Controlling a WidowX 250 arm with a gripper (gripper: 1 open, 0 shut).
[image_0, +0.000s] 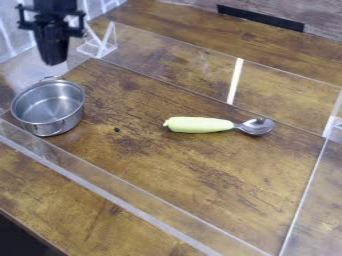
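Note:
My gripper (54, 50) is at the upper left, blurred and partly cut off by the top edge, above and behind a steel pot (48, 106); its fingertips are too unclear to show whether they are shut. The pot stands upright on the wooden table (160, 200) at the left. A metal spoon with a pale yellow-green handle (198, 125) lies in the middle, its bowl to the right.
Clear plastic walls and strips border the work area on several sides. A dark slot (261, 20) is at the back right. The table's middle and front are largely free.

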